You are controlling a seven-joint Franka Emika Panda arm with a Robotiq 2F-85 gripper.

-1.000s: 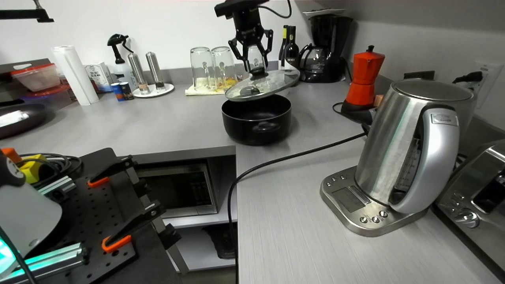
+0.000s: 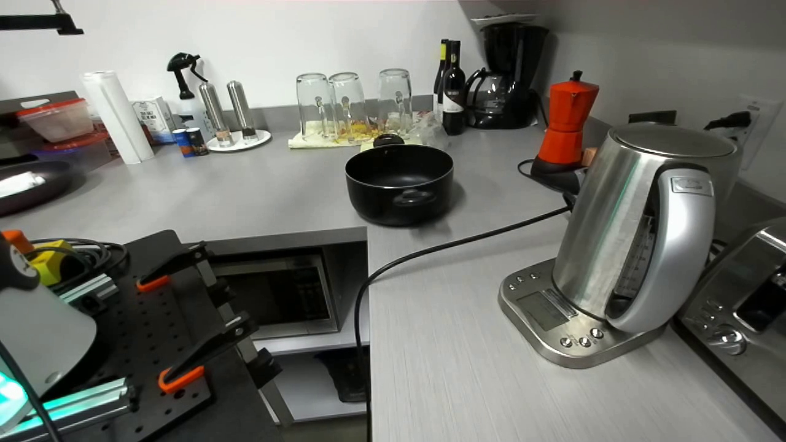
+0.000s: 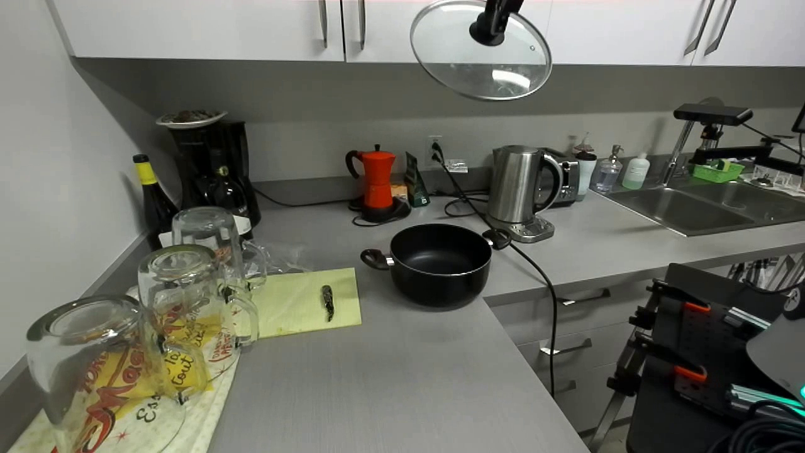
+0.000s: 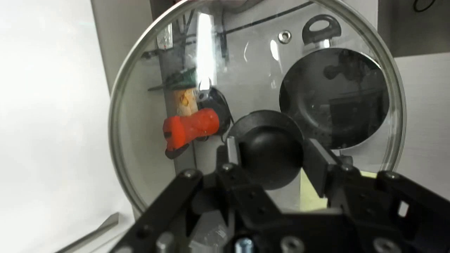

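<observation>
High above the counter in exterior view 2, a round clear glass lid [image 3: 471, 72] with a metal rim hangs by its black knob [image 3: 487, 31]. My gripper [image 3: 501, 7] is shut on that knob, only its lower end showing at the top edge. The wrist view has the knob [image 4: 269, 154] between the two fingers, with the lid spread out beyond. Through the glass the black pot [image 4: 312, 90] can be seen below. That pot [image 2: 398, 191] stands uncovered on the counter corner; its inside looks empty. Exterior view 1 shows neither gripper nor lid.
White cabinets [image 3: 226, 30] are close behind the lid. Glass mugs [image 3: 188, 294], a yellow cloth [image 3: 290, 302], a red moka pot [image 3: 377, 177] and a steel kettle [image 3: 515, 185] surround the pot. A black cable [image 2: 457, 242] crosses the counter and hangs off its edge.
One second ago the lid was tilted just above the pot, held by my gripper. Both have since risen out of exterior view 1, leaving the pot where it was.
</observation>
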